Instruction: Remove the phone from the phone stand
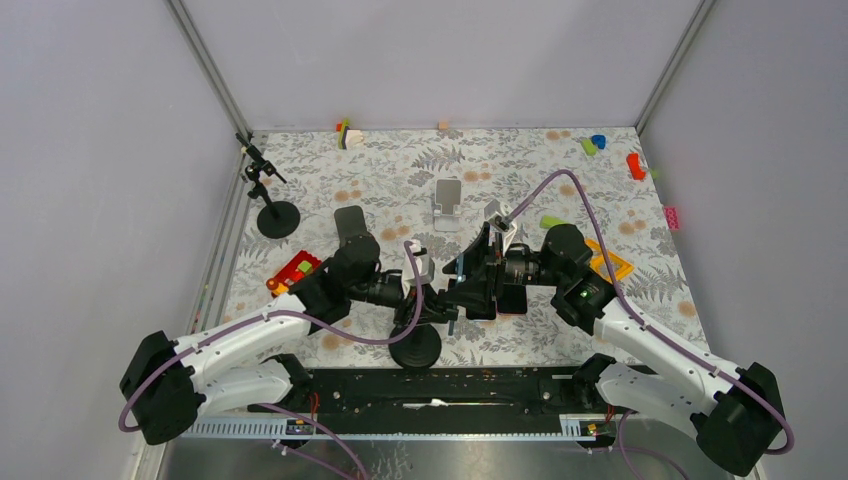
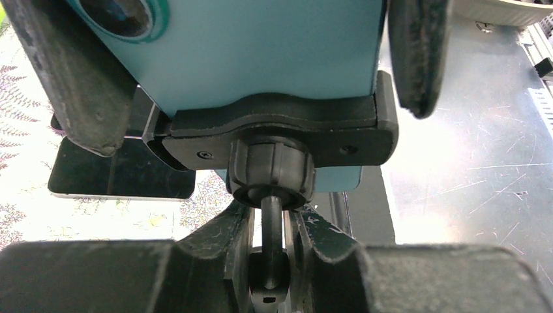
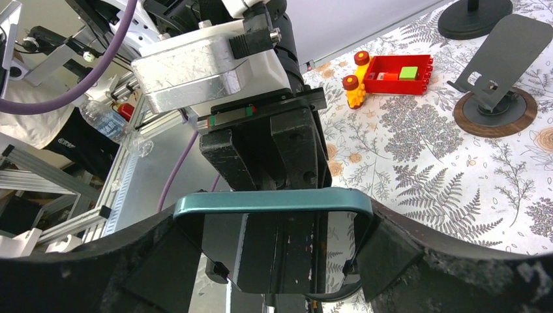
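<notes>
A teal phone (image 2: 274, 59) sits in the black clamp of the phone stand (image 2: 280, 140); its camera lens faces the left wrist view. Below the clamp, my left gripper is shut on the stand's thin neck. The stand's round base (image 1: 415, 348) rests near the table's front edge. My right gripper straddles the phone, one finger (image 2: 417, 59) at each side edge. Seen edge-on in the right wrist view, the phone (image 3: 274, 201) spans between those fingers; whether both press on it cannot be made out. Arms hide much of it from above.
Dark phones (image 2: 124, 169) lie flat on the table near the stand. A red toy brick tray (image 1: 296, 268) is at the left, a grey stand (image 1: 350, 222) behind it. Another phone stand (image 1: 447, 204) is at mid table. The back of the table is largely clear.
</notes>
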